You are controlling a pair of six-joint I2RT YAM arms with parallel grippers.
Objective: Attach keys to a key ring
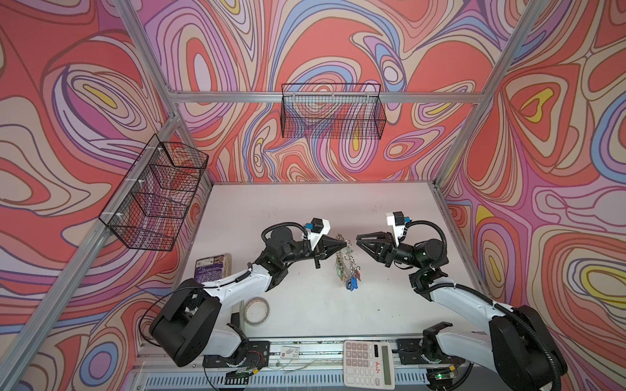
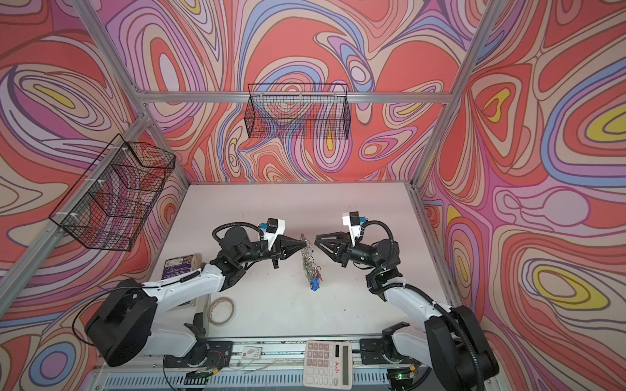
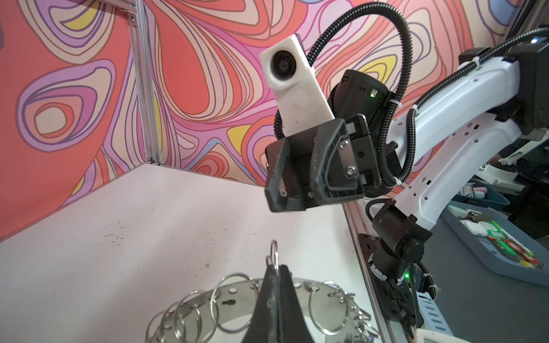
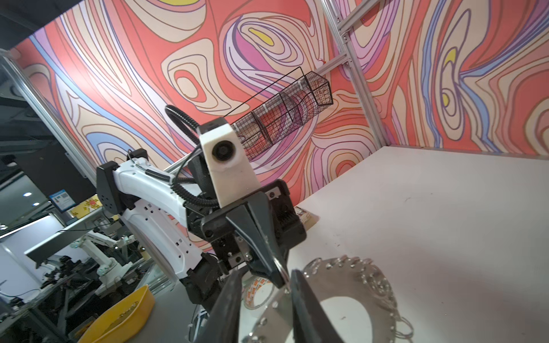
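Observation:
My left gripper (image 1: 345, 242) is shut on a thin metal ring (image 3: 274, 251) that sticks up past its fingertips. Below it in the left wrist view curves a flat metal band (image 3: 312, 288) with several split rings along it. Both top views show a bunch of keys (image 1: 346, 262) and a blue tag (image 1: 352, 284) hanging under the left fingertips. My right gripper (image 1: 358, 240) stands open just to the right of the ring, its fingers (image 4: 231, 305) apart and empty. In the right wrist view, the left fingertips and ring appear just above and between them.
A tape roll (image 1: 257, 311) and a boxed item (image 1: 212, 267) lie at the table's left. A calculator (image 1: 369, 365) rests at the front edge. Wire baskets (image 1: 333, 116) hang on the frame. The back of the white table (image 1: 326, 202) is clear.

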